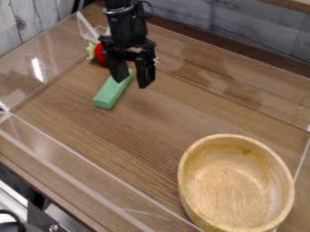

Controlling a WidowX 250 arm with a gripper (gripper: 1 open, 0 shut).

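Observation:
My black gripper [129, 69] hangs over the table at upper centre, open, its fingers either side of empty space as far as shows. A green block [112, 90] lies on the wooden table just left of and below it. A red object [101, 56] is partly hidden behind the gripper, with something pale beside it at the upper left.
A large round wooden bowl [237, 181] fills the lower right. The table [121, 154] is clear at centre and upper right. Its left edge runs along the lower left, and walls stand at the back.

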